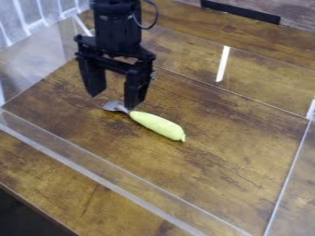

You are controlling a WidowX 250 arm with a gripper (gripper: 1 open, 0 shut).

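Observation:
My black gripper point(114, 81) hangs at the upper left of the camera view, its two dark fingers spread apart with nothing seen between them. Below it on the wooden surface lies a pale yellow-green, elongated object point(159, 125), slanting toward the lower right, with a small grey metallic end point(113, 106) at its upper left. The gripper is above and slightly left of that grey end; whether they touch cannot be told.
Clear plastic walls surround the wooden work area point(234, 147). A white strip point(223, 63) stands out at the back right. The surface right of the object and in front of it is clear.

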